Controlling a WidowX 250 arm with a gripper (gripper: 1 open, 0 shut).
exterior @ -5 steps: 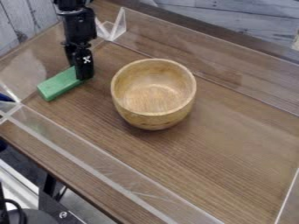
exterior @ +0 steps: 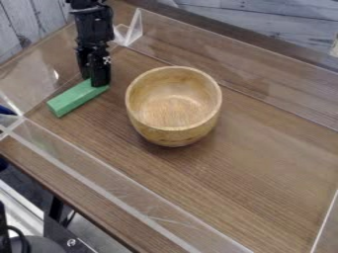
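My black gripper (exterior: 95, 71) reaches down from the top left, shut on the far end of a green rectangular block (exterior: 71, 101). The block lies slanted on the wooden table (exterior: 224, 188), its near end toward the lower left. Just right of it stands a round, empty wooden bowl (exterior: 172, 107).
The right and near parts of the table are clear. A clear plastic piece (exterior: 128, 30) is at the back behind the gripper. Some blue and dark items lie at the left edge.
The gripper and green block have shifted slightly right over the last second, and the block's slant has changed a little. The bowl is where it was.
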